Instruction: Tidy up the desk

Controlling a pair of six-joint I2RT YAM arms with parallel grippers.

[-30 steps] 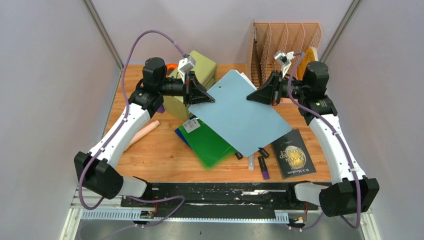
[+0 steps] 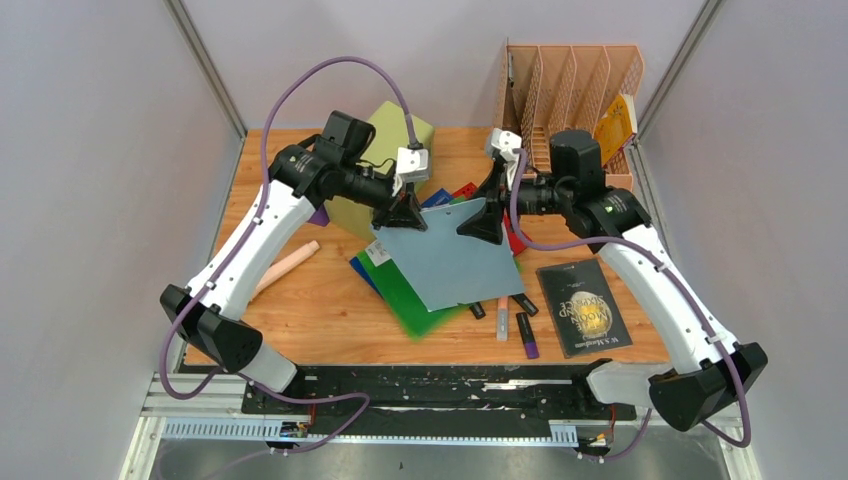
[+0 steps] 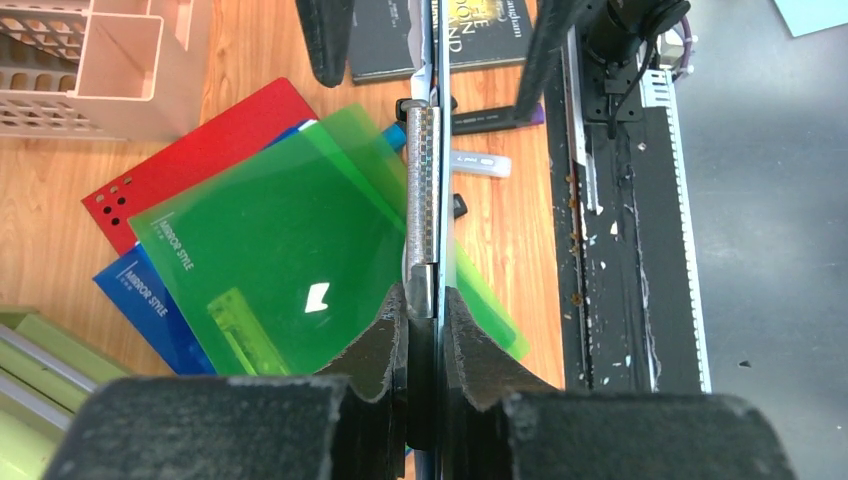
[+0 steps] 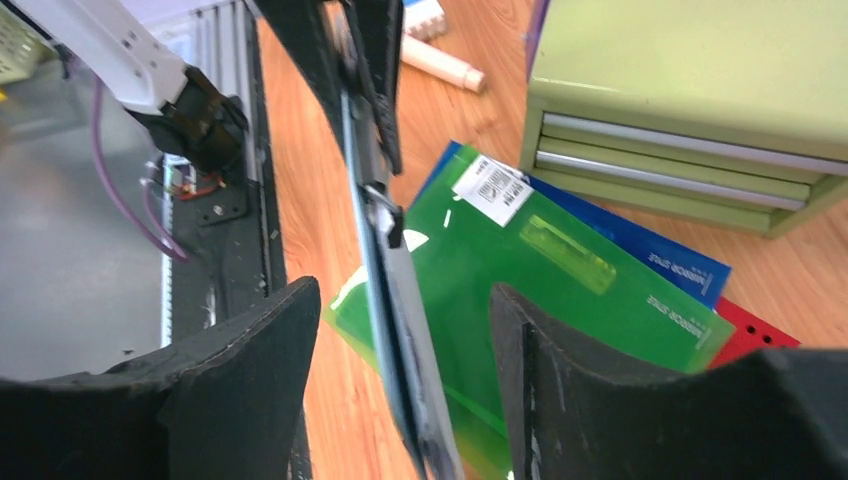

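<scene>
A light blue binder (image 2: 445,262) hangs above the desk's middle, seen edge-on in both wrist views. My left gripper (image 2: 405,215) is shut on it at its upper left (image 3: 425,330). My right gripper (image 2: 480,222) stands open near its upper right, with the binder's edge (image 4: 400,350) between its spread fingers. Beneath lie green folders (image 3: 280,250), a blue folder (image 3: 140,300) and a red one (image 3: 235,130).
An olive box (image 2: 385,130) is at the back left, a pink file rack (image 2: 545,80) at the back right. A black book (image 2: 585,310), markers (image 2: 525,335) and a pink roll (image 2: 285,265) lie on the desk (image 2: 320,340).
The binder has swung toward upright below the grippers and shifted left. My right gripper has moved left and down in the top view and is now open; my left has shifted slightly right.
</scene>
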